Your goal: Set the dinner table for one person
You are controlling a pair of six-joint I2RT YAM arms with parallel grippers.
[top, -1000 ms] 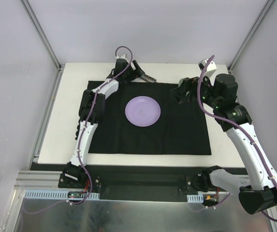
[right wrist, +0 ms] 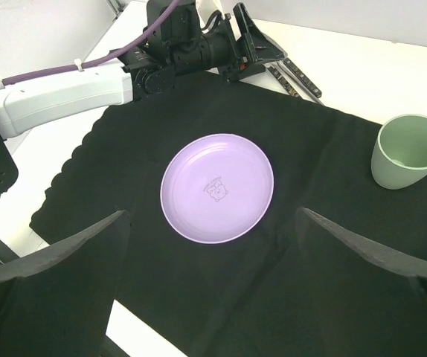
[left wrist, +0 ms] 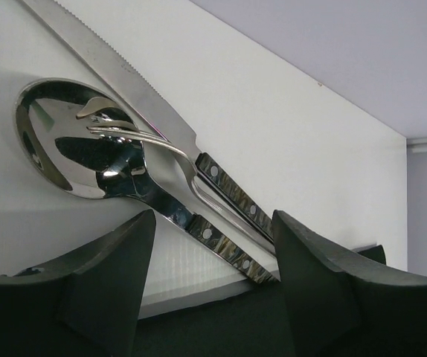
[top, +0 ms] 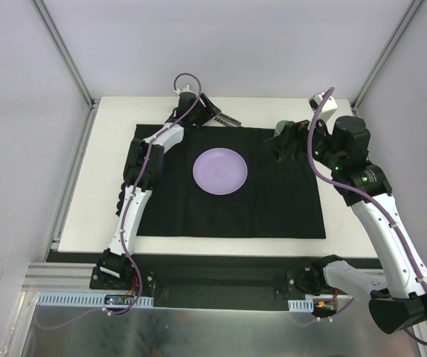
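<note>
A purple plate (top: 219, 171) lies mid-mat. Above the mat's back edge my left gripper is part open over a steel spoon (left wrist: 57, 149), a fork (left wrist: 191, 175) and a serrated knife (left wrist: 146, 97), whose handles run between and under its fingers; nothing is clearly held. The fork's tines rest across the spoon's bowl. My right gripper stands open, raised over the right side of the mat, partly hiding the green cup (right wrist: 411, 160) in the top view.
The black mat (top: 184, 216) covers the middle of the white table (top: 79, 223). Walls close in at the back and sides. The mat's front half is clear.
My left gripper has shifted very slightly left at the back of the table. The right arm has moved very slightly; the plate has stayed put.
</note>
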